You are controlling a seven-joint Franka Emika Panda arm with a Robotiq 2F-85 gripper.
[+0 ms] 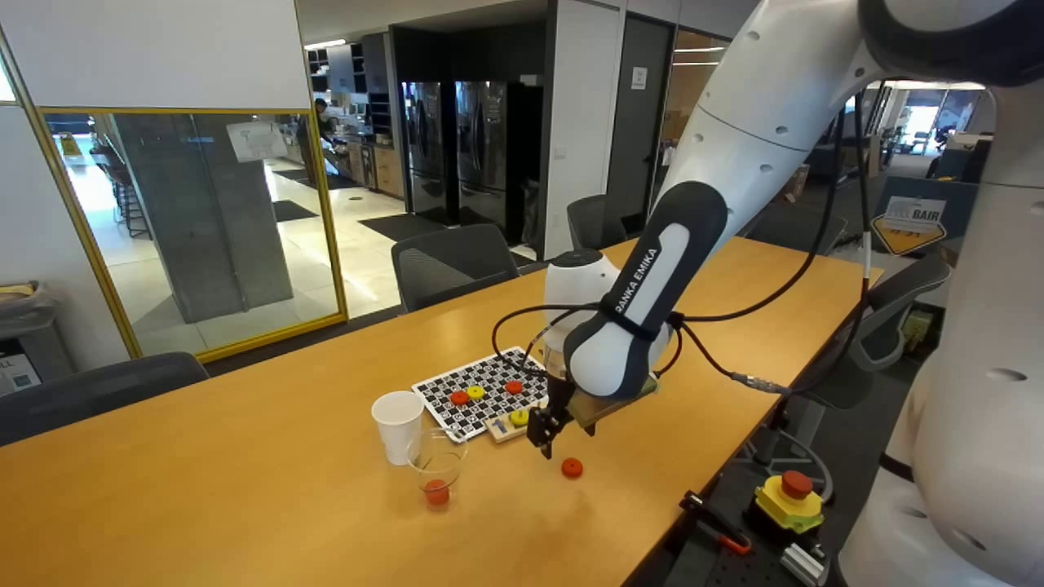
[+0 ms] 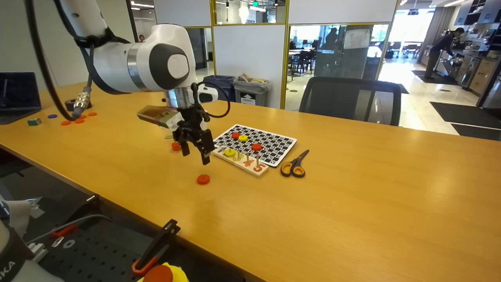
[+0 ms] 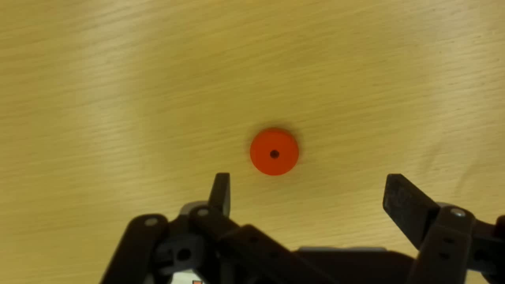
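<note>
A lone red disc (image 3: 274,151) with a small hole in its centre lies flat on the table, and the wrist view has it between and just beyond the two spread fingertips. Above the table, apart from that red disc (image 2: 203,179), my gripper (image 2: 195,158) hangs open and empty. A wooden peg board (image 2: 244,162) with numbers carries a yellow disc (image 2: 229,152) near one end. Behind it lies a black-and-white checkered board (image 2: 274,143) bearing two red discs and a yellow one. In exterior view 1 the arm covers part of both boards.
A white cup (image 1: 397,426) and a clear cup (image 1: 437,460) with a red piece showing at its bottom stand left of the boards. Scissors (image 2: 294,164) lie beside the checkered board. Table space around the lone red disc is clear.
</note>
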